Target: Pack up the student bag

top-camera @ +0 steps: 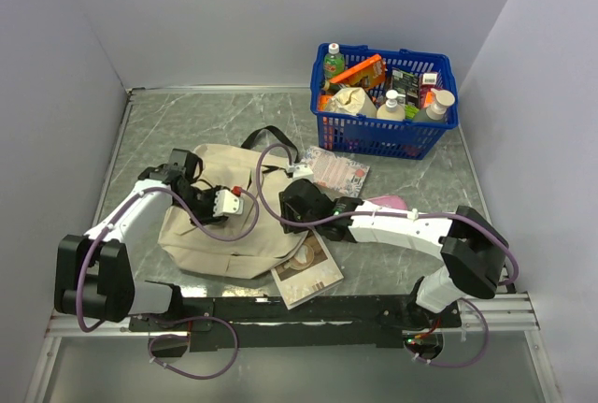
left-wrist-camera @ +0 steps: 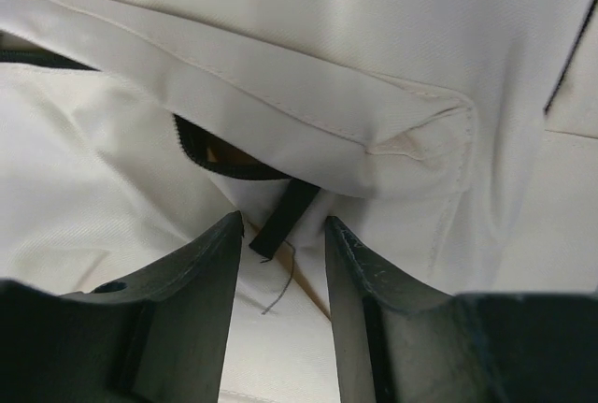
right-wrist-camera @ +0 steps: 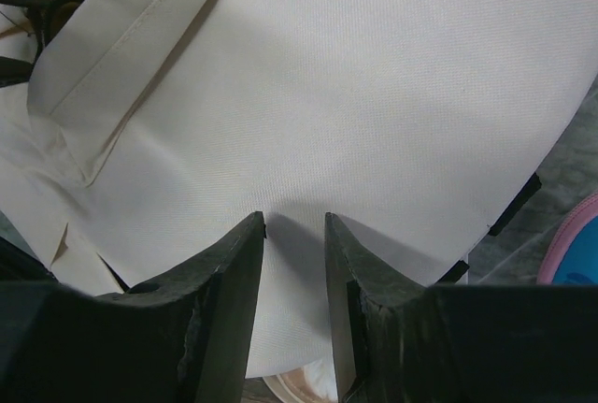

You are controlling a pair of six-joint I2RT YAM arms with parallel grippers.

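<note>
The cream bag (top-camera: 243, 249) lies flat, taking up the left and middle of the table. In the left wrist view, its pocket's dark zipper curves under a cloth flap, and a black pull tab (left-wrist-camera: 285, 218) hangs from it. My left gripper is open, with its fingertips on either side of this tab and not closed on it. My right gripper is over the bag's right part, fingers apart; cream cloth shows between and behind them. Whether the cloth touches its fingers cannot be told. Most of both grippers is hidden by the arms from above.
A book (top-camera: 307, 270) lies partly under the bag's right edge. Behind are a patterned pouch (top-camera: 336, 172) and a full blue basket (top-camera: 384, 139). A pink-edged item (top-camera: 388, 202) lies beyond the right arm. The table's back left is clear.
</note>
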